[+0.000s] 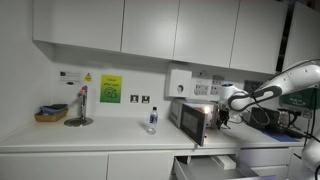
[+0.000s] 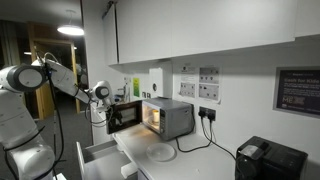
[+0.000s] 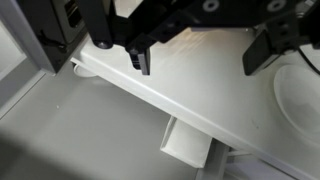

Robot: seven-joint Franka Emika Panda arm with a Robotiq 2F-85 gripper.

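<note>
My gripper is open over the white counter in the wrist view, with nothing between its fingers. In exterior view 2 the gripper (image 2: 110,104) is near the swung-out microwave door (image 2: 126,116); whether they touch cannot be made out. The microwave (image 2: 174,119) stands open on the counter, light showing inside. A white plate (image 2: 161,152) rests on the counter in front of it and shows partly at the right of the wrist view. Below the counter edge a drawer (image 3: 90,125) is pulled out, and a small white box (image 3: 187,143) sits in it.
A bottle (image 1: 152,121) stands on the counter left of the microwave. Farther left are a tap (image 1: 83,102) and a basket (image 1: 50,113). A black toaster-like appliance (image 2: 270,158) sits at the right of exterior view 2. Much of the left counter is clear.
</note>
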